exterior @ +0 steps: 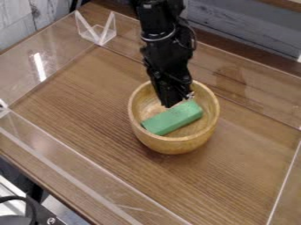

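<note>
A round yellow bowl (201, 136) stands on the wooden table, holding a green rectangular block (172, 119) lying diagonally. My black gripper (174, 95) reaches down from the top over the back part of the bowl, behind the block. Its fingertips are small and dark here, and I cannot make out what, if anything, is between them.
A clear, V-shaped plastic piece (97, 28) sits at the top left. Black cables (24, 204) lie at the bottom left corner. The wooden table (77, 123) is clear left, right and in front of the bowl, with a raised edge along the top right.
</note>
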